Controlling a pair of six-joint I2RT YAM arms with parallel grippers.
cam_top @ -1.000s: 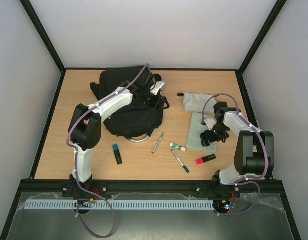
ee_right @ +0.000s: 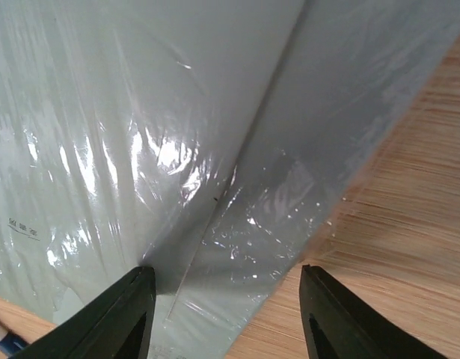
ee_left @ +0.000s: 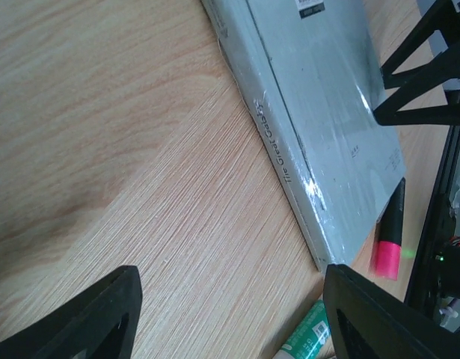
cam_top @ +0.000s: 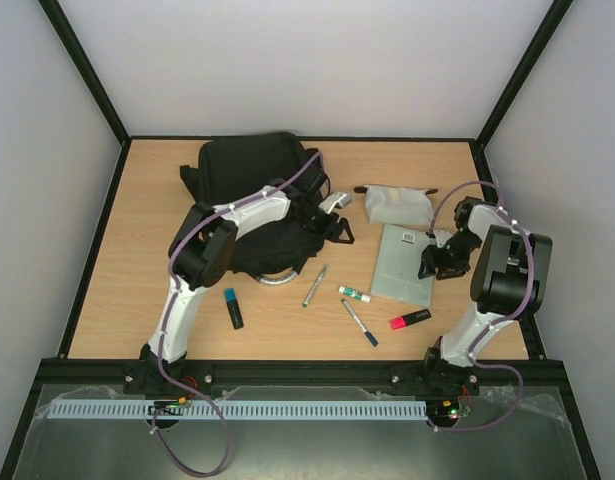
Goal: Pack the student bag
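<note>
A grey-green book (cam_top: pixel 402 266) in clear wrap lies flat on the table, right of centre. My right gripper (cam_top: pixel 433 268) is over its right edge, part open; in the right wrist view one of its fingers (ee_right: pixel 132 307) is above the cover and the other beside the edge, over wood. Between the book and the black bag (cam_top: pixel 257 215), my left gripper (cam_top: pixel 347 232) hangs part open with nothing between its fingers, above bare table in its wrist view. The bag lies at the back left, partly covered by my left arm.
A pale pencil pouch (cam_top: pixel 398 205) sits behind the book. In front lie a glue stick (cam_top: pixel 354 294), a pen (cam_top: pixel 314 286), a blue-capped pen (cam_top: pixel 359 322), a pink-capped marker (cam_top: pixel 410 319) and a blue-capped marker (cam_top: pixel 233 308). Bare table shows between bag and book.
My left gripper has moved right, off the bag, and toward the front. The right one has shifted from above the book to its right edge. The book has not visibly moved.
</note>
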